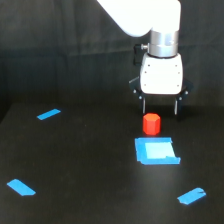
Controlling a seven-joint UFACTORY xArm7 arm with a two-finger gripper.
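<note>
A small red block [151, 124] with cut corners rests on the black surface in the camera view. It touches or nearly touches the upper edge of a blue-bordered square [143, 152] with a white middle. The white arm reaches down from the top, and its gripper [160, 105] is open, with dark fingers [143, 104] spread wide. Nothing shows held between them. In the picture, the fingertips are just above the block; how far apart in depth they are, I cannot tell.
Blue tape strips lie at the left back [49, 114], left front [21, 187] and right front [191, 196]. A dark curtain [60, 55] hangs behind. The left and middle of the surface are otherwise clear.
</note>
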